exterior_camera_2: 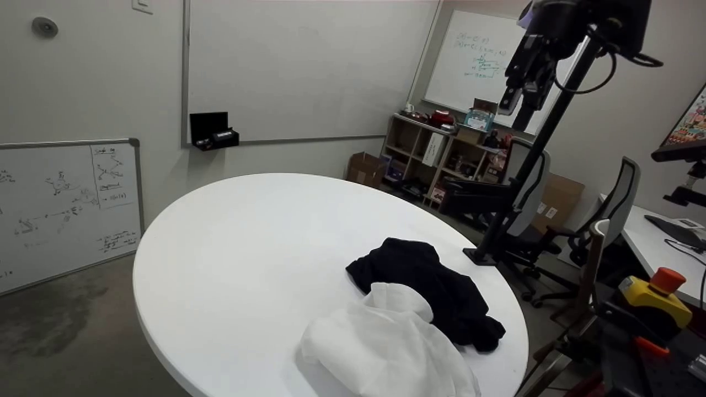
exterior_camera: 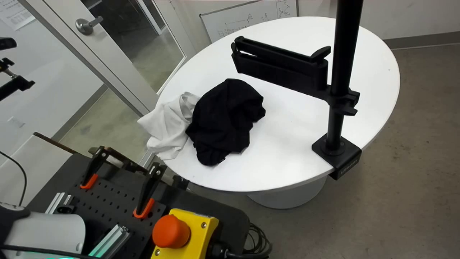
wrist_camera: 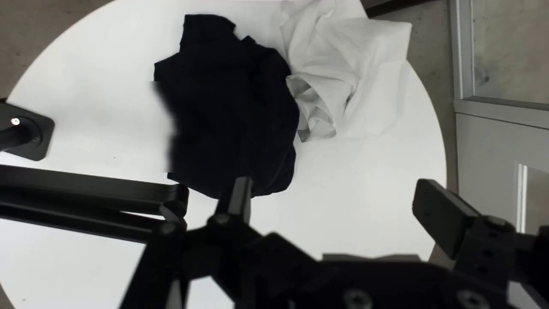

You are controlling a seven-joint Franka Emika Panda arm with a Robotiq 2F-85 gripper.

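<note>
A crumpled black cloth (exterior_camera: 226, 118) lies on the round white table (exterior_camera: 297, 142). Beside it, touching its edge, is a rumpled white cloth (exterior_camera: 170, 125) that reaches the table's rim. From above, the wrist view has the black cloth (wrist_camera: 226, 103) left of the white cloth (wrist_camera: 350, 72). My gripper stands open, its fingers wide apart with nothing between them. High over the table's side in exterior view 2, the gripper (exterior_camera_2: 518, 109) hangs clear of both cloths. Exterior view 1 does not show it.
A black clamp-on pole (exterior_camera: 340, 77) with a folded arm (exterior_camera: 280, 64) rises from the table edge and reaches over the top. A yellow box with a red button (exterior_camera: 171, 231) sits on the robot's stand. Much of the tabletop (exterior_camera_2: 245, 264) is bare.
</note>
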